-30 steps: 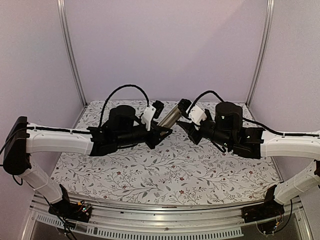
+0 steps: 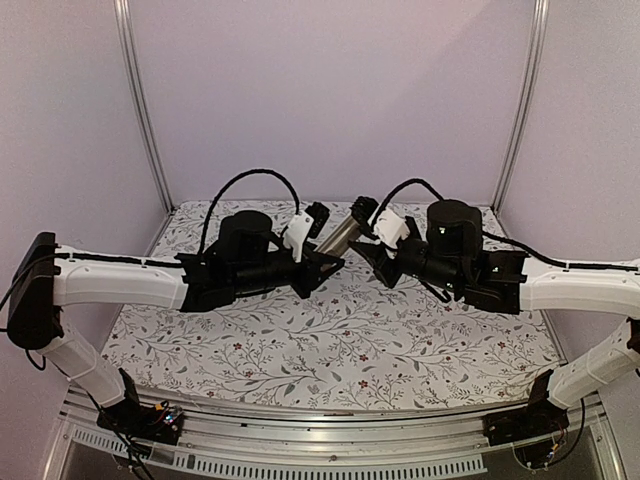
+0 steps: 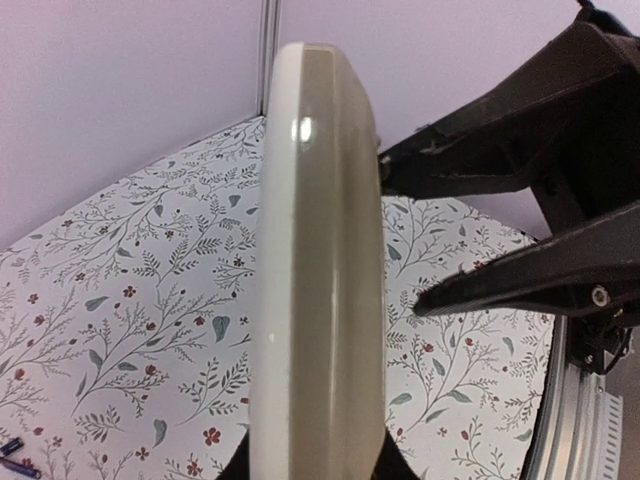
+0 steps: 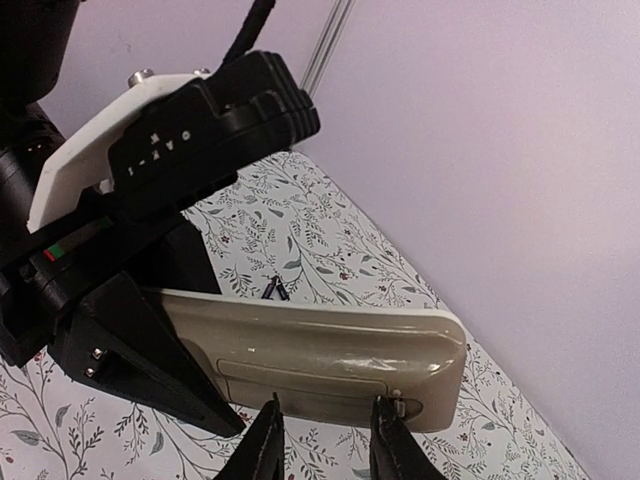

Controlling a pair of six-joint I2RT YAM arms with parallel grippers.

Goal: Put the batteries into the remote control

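Observation:
The remote control (image 2: 341, 236) is held up off the table, tilted, with my left gripper (image 2: 322, 264) shut on its lower end. In the right wrist view the grey back of the remote (image 4: 300, 345) faces me, and the battery cover outline and its small latch (image 4: 408, 407) show. My right gripper is part open, with a gap between its fingers. One of its fingertips (image 4: 385, 415) overlaps the latch area; whether it touches cannot be made out. Two dark batteries (image 4: 274, 288) lie on the table beyond the remote.
Floral cloth covers the table (image 2: 330, 350), and its front and middle are clear. Pale walls (image 2: 330, 100) stand behind and at both sides. Both grippers are close together above the table's middle.
The right gripper has shifted very slightly, staying beside the remote's upper end. The left arm and the remote look nearly still.

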